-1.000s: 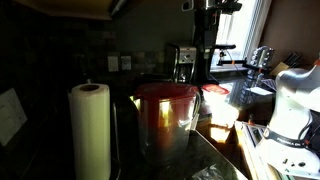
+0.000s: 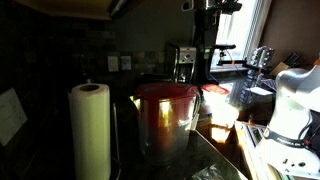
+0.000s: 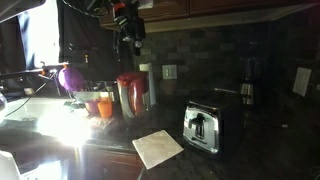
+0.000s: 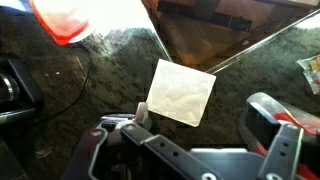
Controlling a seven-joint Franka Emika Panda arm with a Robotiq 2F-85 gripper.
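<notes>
My gripper (image 2: 207, 62) hangs high at the upper right of the first exterior view, pointing down. In the second exterior view it shows dark above the counter near the cabinets. In the wrist view its dark fingers stand wide apart at the bottom, with nothing held between them visible. A flat white square sheet (image 4: 181, 92) lies on the dark counter below and ahead of it; the same sheet (image 3: 157, 148) is near the counter's front edge in the second exterior view.
A clear container with a red lid (image 2: 166, 115) stands beside a paper towel roll (image 2: 91, 132). A chrome toaster (image 3: 203, 127) sits right of the sheet in the second exterior view. An orange cup (image 3: 105, 107) is near the bright window side. Bare counter surrounds the sheet.
</notes>
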